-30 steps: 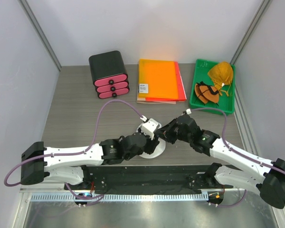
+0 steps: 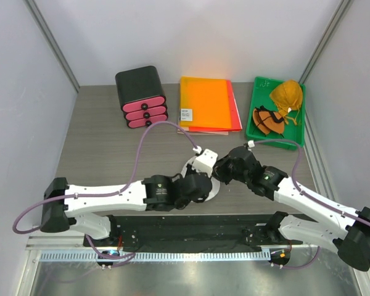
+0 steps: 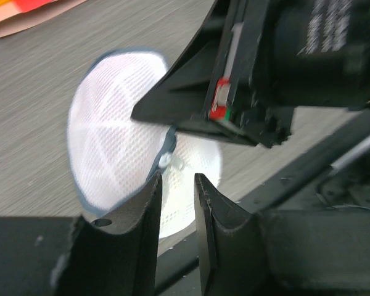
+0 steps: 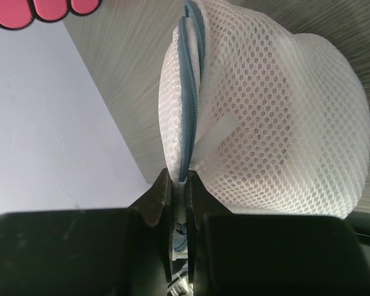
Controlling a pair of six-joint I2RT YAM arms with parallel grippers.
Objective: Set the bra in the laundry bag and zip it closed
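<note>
The white mesh laundry bag has a blue-grey zipper along its edge; in the top view the arms cover much of the bag. My right gripper is shut on the zipper end of the bag. The left gripper stands part open over the bag, and no object shows between its fingertips. A small pale zipper tab lies just beyond those tips. The bra cannot be made out; whether it is inside the bag is hidden.
A black drawer unit with pink fronts stands at the back left. Orange and red folders lie at the back middle. The green tray at the back right holds an orange pouch and brown items. The table's left side is clear.
My left arm has moved to the right. The right gripper and the bag have shifted slightly right.
</note>
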